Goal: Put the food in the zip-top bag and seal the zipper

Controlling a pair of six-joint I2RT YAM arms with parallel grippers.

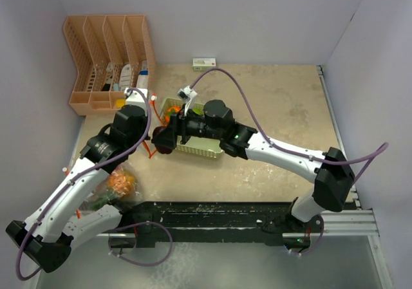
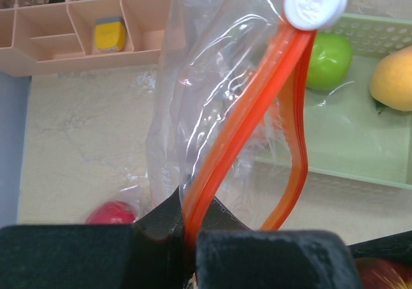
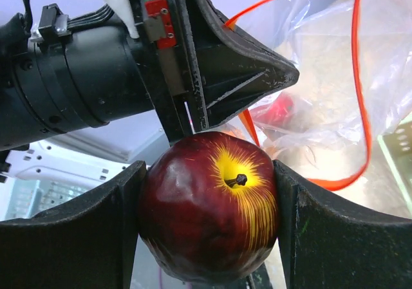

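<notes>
In the left wrist view, a clear bag (image 2: pixel 212 76) with an orange zipper (image 2: pixel 241 112) hangs from my left gripper, which is shut on the zipper edge. Its mouth stands spread in a loop. Close beside it in the top view, my right gripper (image 1: pixel 170 131) holds a dark red round fruit (image 1: pixel 165 141). The right wrist view shows this fruit (image 3: pixel 209 208) clamped between both fingers, its yellow-streaked stem end facing the camera. It hangs just below the left gripper's black finger (image 3: pixel 251 76), next to the bag mouth; no fruit shows inside this bag.
A green basket (image 1: pixel 205 149) with an orange fruit, a green apple (image 2: pixel 328 60) and a yellow fruit (image 2: pixel 394 80) stands right of the bag. A filled bag (image 1: pixel 116 185) lies front left. The pink organizer (image 1: pixel 76 51) is at the back left; the table's right side is clear.
</notes>
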